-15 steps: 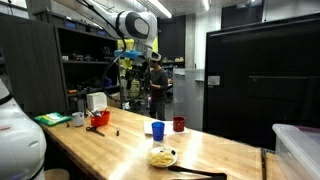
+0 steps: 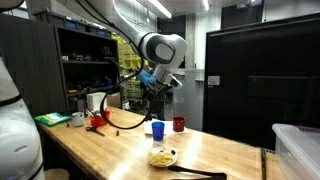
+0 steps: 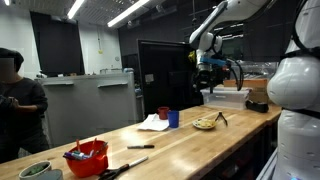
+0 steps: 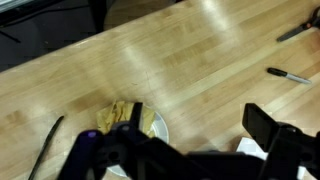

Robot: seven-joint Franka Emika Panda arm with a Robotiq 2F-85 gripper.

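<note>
My gripper is open, its two dark fingers wide apart and nothing between them. It hangs high over the table, well clear of everything on it. Yellow pieces, perhaps chips or a crumpled cloth (image 4: 124,114), lie on a white plate (image 4: 160,130), partly hidden by the gripper in the wrist view. Behind the plate in exterior view 1 stand a blue cup (image 2: 158,131) and a red cup (image 2: 179,124). A white cloth or paper (image 3: 153,123) lies beside the cups.
A black-handled utensil (image 2: 198,173) lies by the plate. Toward the other end are a red basket (image 3: 87,158) with items in it, a bowl (image 3: 37,170) and a marker (image 4: 289,75). A clear bin (image 2: 298,145) stands at the right. The table's middle is mostly bare.
The arm has come lower and swung somewhat to the right in exterior view 1, reaching toward the plate's side. Objects on the table have stayed put.
</note>
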